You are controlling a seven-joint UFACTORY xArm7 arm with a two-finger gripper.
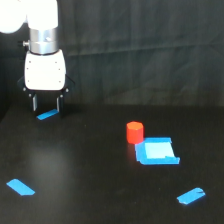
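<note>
At the upper left my gripper (47, 104) hangs down from a white arm (45, 70), its two dark fingers spread apart. Nothing shows between them; a blue strip (47, 115) lies on the table just below. Right of centre a small red block (134, 132) with a six-sided outline stands on the dark table. It is close to the upper left corner of a blue-bordered pale square (158, 150); whether the two touch is hard to tell.
Another blue strip (20, 187) is on the table at the lower left, and a blue piece (190, 196) at the lower right. A dark curtain (140, 50) closes off the back. Between the gripper and the red block the black table is clear.
</note>
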